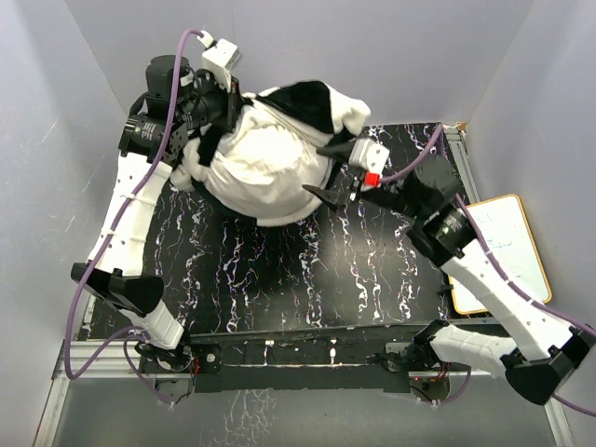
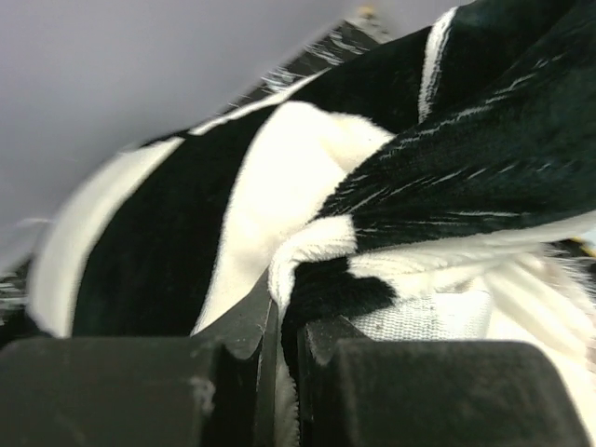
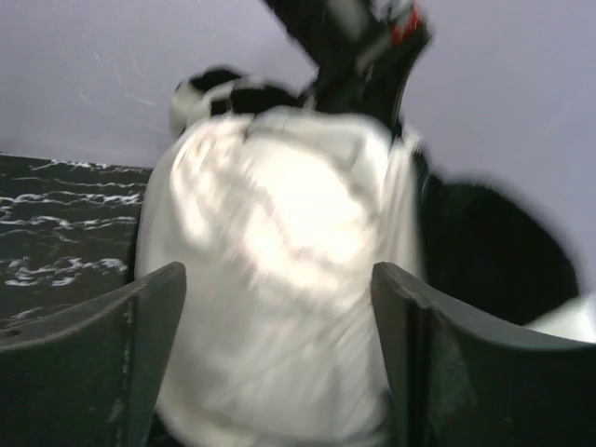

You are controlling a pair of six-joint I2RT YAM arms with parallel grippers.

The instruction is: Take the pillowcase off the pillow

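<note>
A bulky white pillow bundle (image 1: 265, 168) hangs over the far part of the table, with black and white plush pillowcase cloth (image 1: 303, 101) around its upper and right sides. Where pillow ends and case begins is hard to tell. My left gripper (image 1: 233, 104) is at the bundle's upper left; in the left wrist view it is shut on a fold of black and white pillowcase cloth (image 2: 340, 279). At the bundle's right side, my right gripper (image 1: 326, 174) has its fingers spread, nothing pinched between them. The right wrist view, blurred, shows white fabric (image 3: 270, 223) in front of those fingers.
The black marbled table (image 1: 270, 279) is bare in front of the bundle. A whiteboard (image 1: 498, 251) lies at the right. Grey walls (image 1: 279, 47) close in the back and sides.
</note>
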